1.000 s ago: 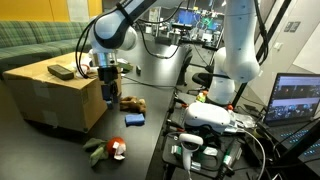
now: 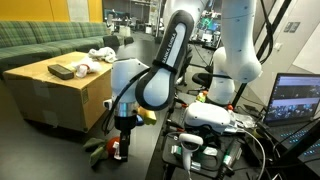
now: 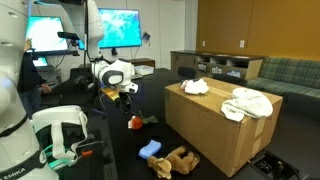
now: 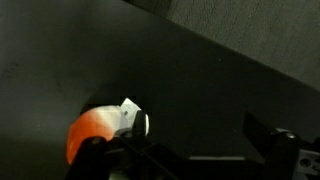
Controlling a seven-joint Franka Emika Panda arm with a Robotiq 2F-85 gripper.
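A rounded red-and-white object [image 4: 93,130] lies on the dark floor, at the lower left of the wrist view and close against the left finger. It also shows as a small red shape [image 3: 136,122] in exterior view 2. My gripper points down with its fingers open and wide apart; only bare floor shows between them. In exterior view 1 the gripper [image 2: 115,142] hangs low over the red object and hides part of it. A crumpled green thing [image 2: 97,151] lies just left of it.
A large cardboard box [image 3: 225,125] with white cloth [image 3: 248,103] on top stands beside the arm. On the floor in front are a blue block [image 3: 150,148] and a brown soft toy [image 3: 178,160]. Floor at the left of exterior view 1 is clear.
My arm has come down from beside the box toward the floor, ending over the red object. The floor things show no shift; the blue block is now behind the arm in exterior view 1.
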